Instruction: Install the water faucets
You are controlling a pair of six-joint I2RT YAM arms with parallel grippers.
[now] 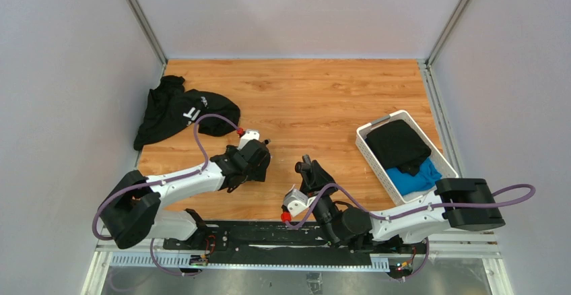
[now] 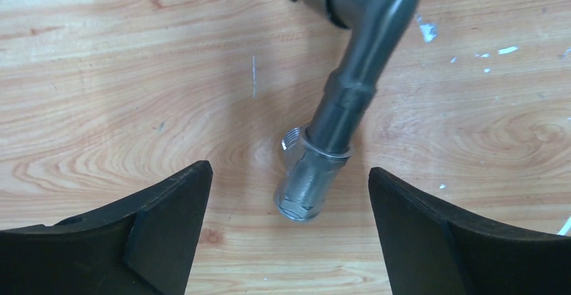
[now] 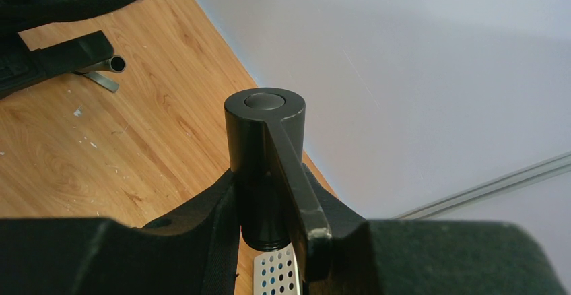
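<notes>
A dark faucet (image 2: pixel 350 83) with a grey threaded fitting at its end lies on the wood table, partly under my left arm in the top view (image 1: pixel 266 142). My left gripper is open over the faucet's lower end, a finger to each side of it. In the right wrist view a black cylindrical piece with a flat handle (image 3: pixel 264 143) is upright between the fingers of my right gripper, which is shut on it. The right gripper is at the front centre of the table, apart from the left one.
A black cloth (image 1: pixel 161 113) lies at the back left. A white basket (image 1: pixel 364 148) with black and blue cloths stands at the right. The middle and back of the table (image 1: pixel 303 93) are otherwise clear. Walls enclose the sides and back.
</notes>
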